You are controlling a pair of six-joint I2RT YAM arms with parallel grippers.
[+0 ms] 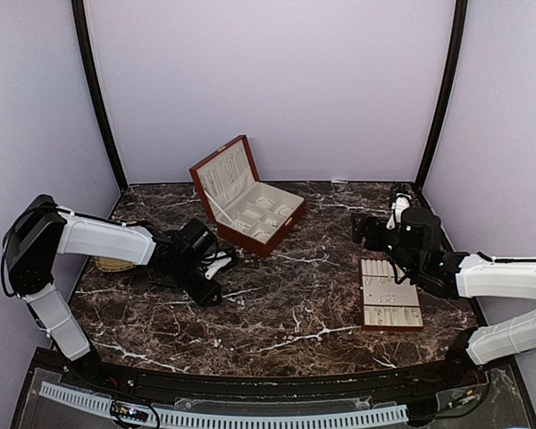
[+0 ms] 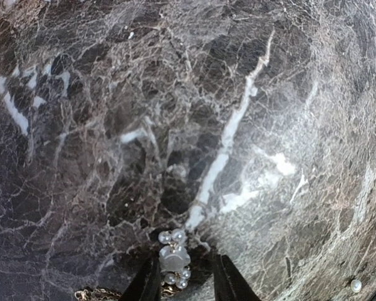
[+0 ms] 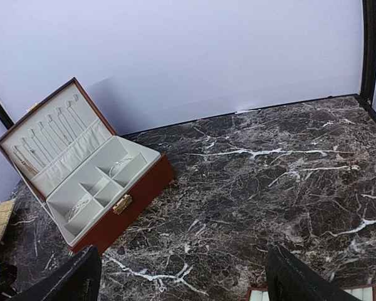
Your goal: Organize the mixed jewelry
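In the left wrist view, a small pearl-and-clear-stone piece of jewelry (image 2: 174,258) lies on the dark marble. My left gripper is open above it, its fingers to either side; whether they touch it I cannot tell. Close by, a thin gold chain (image 2: 97,293) is partly out of view, and a lone pearl piece (image 2: 356,285) lies at the lower right. The red-brown jewelry box (image 3: 131,204) stands with its lid up, with some pieces in its cream compartments. High over the right side, my right gripper (image 1: 358,229) is open and empty.
A shallow cream tray (image 1: 392,315) with rows and small pieces sits below my right arm. A woven basket (image 1: 113,264) is mostly hidden behind the left arm. Marble (image 1: 286,308) between tray and left gripper is largely clear.
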